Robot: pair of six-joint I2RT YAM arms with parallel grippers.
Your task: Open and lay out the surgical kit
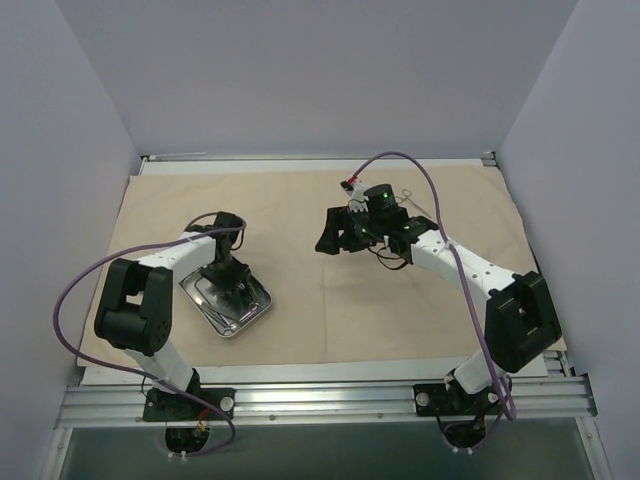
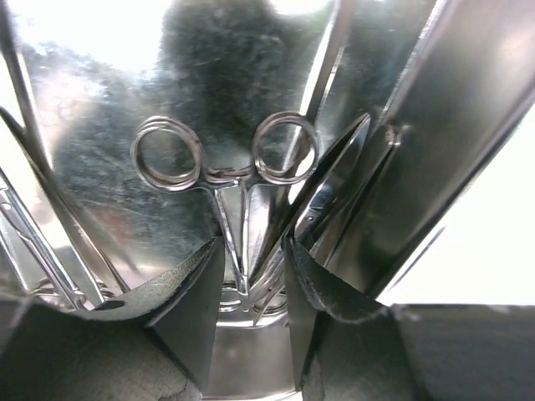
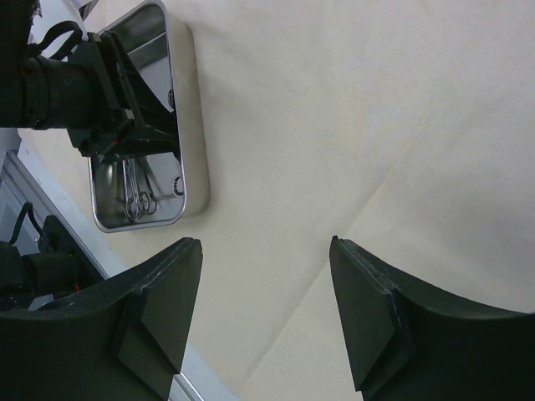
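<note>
The open metal tray sits on the left of the cloth, holding several steel instruments. My left gripper reaches down into it. In the left wrist view a ring-handled instrument lies with its rings beyond the fingers and its shanks running between them. Pointed blades rest beside it, close to the right finger. The left fingers stand part open, and no grip on anything shows. Over the bare middle of the cloth, my right gripper is open and empty.
One ring-handled instrument lies on the cloth behind the right arm. More instruments lie at the tray's left side. Cloth between the tray and the right arm is clear.
</note>
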